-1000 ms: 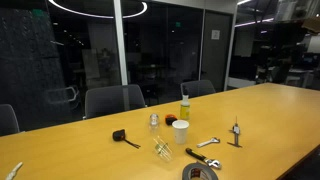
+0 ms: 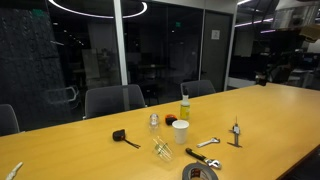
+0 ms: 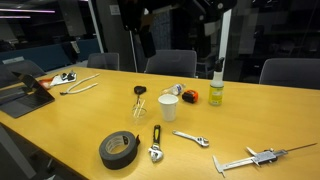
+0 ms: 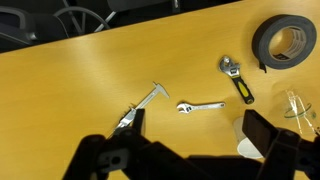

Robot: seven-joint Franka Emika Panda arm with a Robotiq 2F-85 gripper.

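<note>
My gripper hangs high over the table, its two dark fingers wide apart with nothing between them. In the wrist view, a small silver wrench [image 4: 201,106] lies just ahead of the gap, with a caliper [image 4: 142,106] to its left. Up and to the right are a black-and-yellow adjustable wrench [image 4: 236,79] and a roll of black tape [image 4: 284,42]. The white cup [image 4: 247,145] is partly covered by the right finger. Seen from exterior view 2, the gripper [image 3: 178,40] is above and clear of the objects.
A clear container with thin sticks [image 3: 138,108], a black tape measure [image 3: 139,91], a red-and-black item [image 3: 188,96] and a spray bottle [image 3: 216,88] stand around the cup. Pliers [image 3: 80,86] lie far left. Chairs line the far edge; much of the tabletop is bare.
In exterior view 1, the arm shows more at the upper right corner than one second ago. The table objects have not moved.
</note>
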